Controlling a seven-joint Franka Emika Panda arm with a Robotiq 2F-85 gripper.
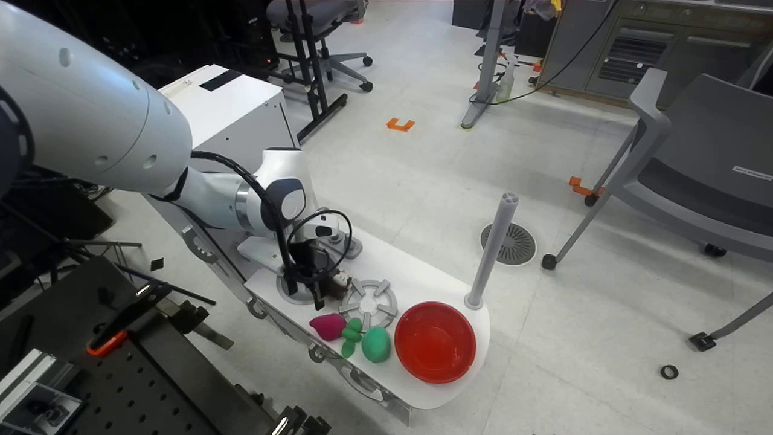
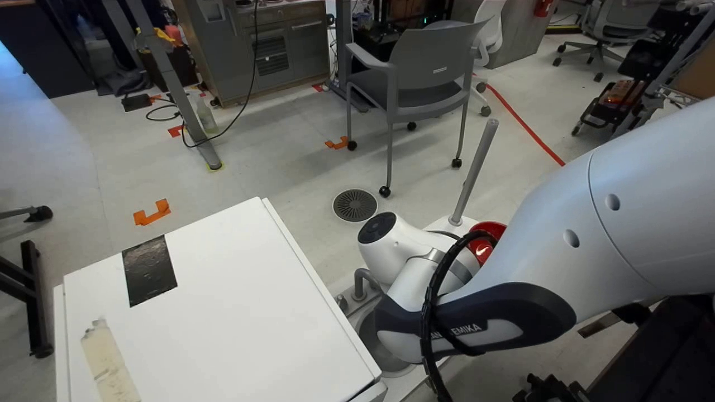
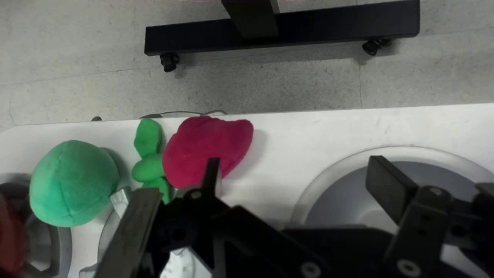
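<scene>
My gripper stands open, its fingers wide apart and nothing between them. In the wrist view one finger tip overlaps the edge of a crimson plush with green leaves; whether they touch I cannot tell. The other finger reaches over the grey sink basin. A green round plush lies farther left. Exterior view 1 shows the gripper low over the basin, beside a dark brown and white object. The arm hides the gripper in exterior view 2.
Beside the plushes are a grey burner ring and a red bowl. A grey post rises at the counter's rim. Behind the basin stand a faucet and a tall white cabinet.
</scene>
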